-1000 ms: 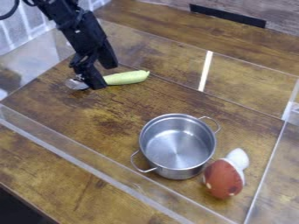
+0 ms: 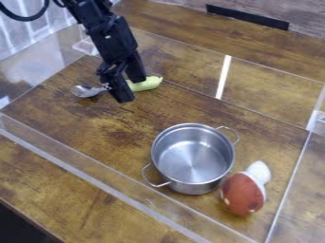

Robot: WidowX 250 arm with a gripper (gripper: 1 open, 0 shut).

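Note:
My black gripper [image 2: 120, 89] hangs low over the upper-left part of the wooden table, directly beside a pale green elongated object [image 2: 146, 82] that it partly covers. A metal utensil [image 2: 89, 91], perhaps a spoon, lies just left of the fingers. Whether anything is between the fingers is hard to tell at this size.
A steel pot [image 2: 191, 157] with two side handles stands at the lower right. Beside it sits a red and white rounded object [image 2: 244, 193]. The lower-left and upper-right areas of the table [image 2: 76, 190] are mostly clear. A white tape strip [image 2: 223, 76] lies at the upper right.
The gripper has shifted a little to the right, over the green object, covering more of its left end. The pot and the red and white object have not moved.

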